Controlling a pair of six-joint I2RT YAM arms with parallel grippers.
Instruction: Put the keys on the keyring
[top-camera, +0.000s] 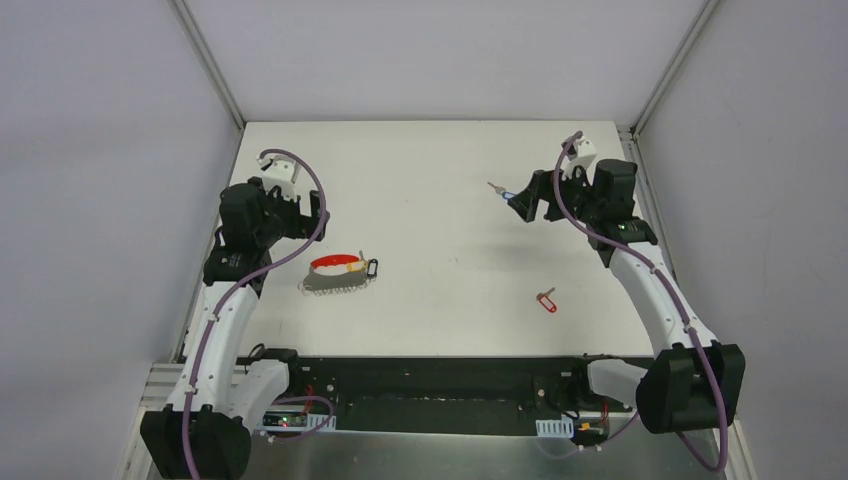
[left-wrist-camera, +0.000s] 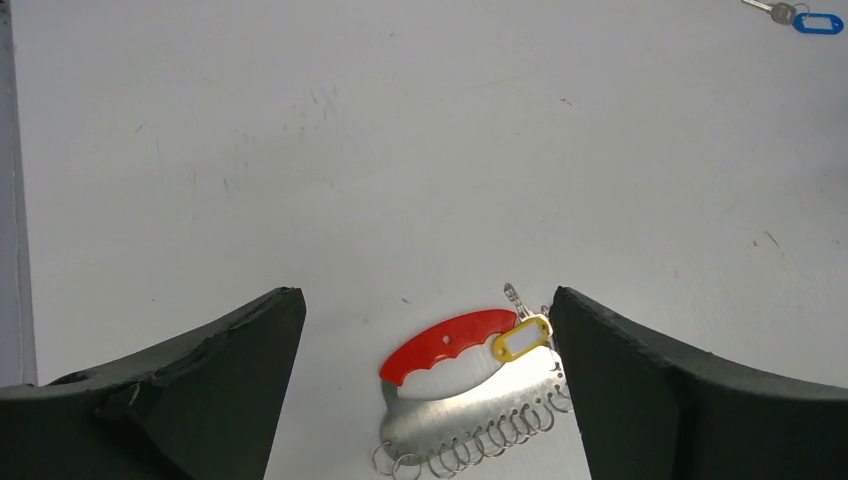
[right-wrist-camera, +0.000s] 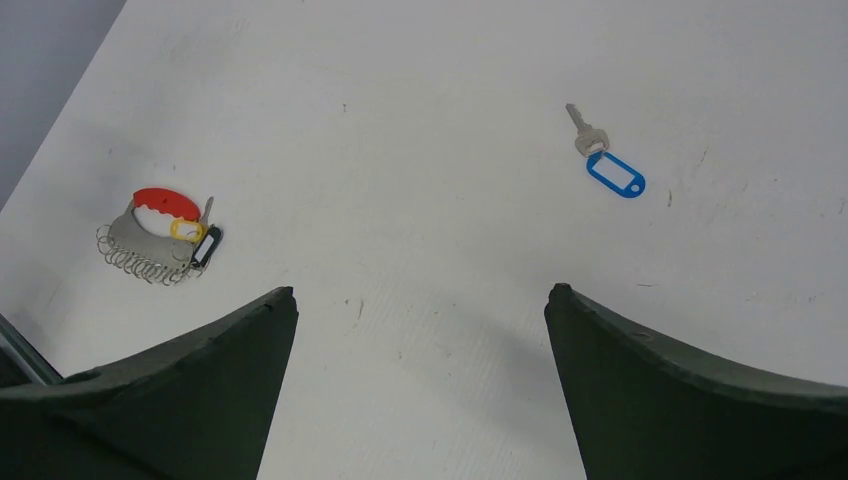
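A metal keyring holder with red handle (top-camera: 334, 260) (left-wrist-camera: 440, 340) (right-wrist-camera: 160, 200) and a row of rings lies at the table's left, with yellow-tagged (left-wrist-camera: 520, 338) and black-tagged (right-wrist-camera: 207, 247) keys on it. A blue-tagged key (right-wrist-camera: 615, 174) lies right of centre, near my right gripper; a red-tagged key (top-camera: 547, 302) lies at the front right. My left gripper hangs open above and behind the holder, nothing between its fingers. My right gripper is open and empty above the table.
The white table (top-camera: 430, 180) is bounded by grey walls at the back and sides. Its middle is clear.
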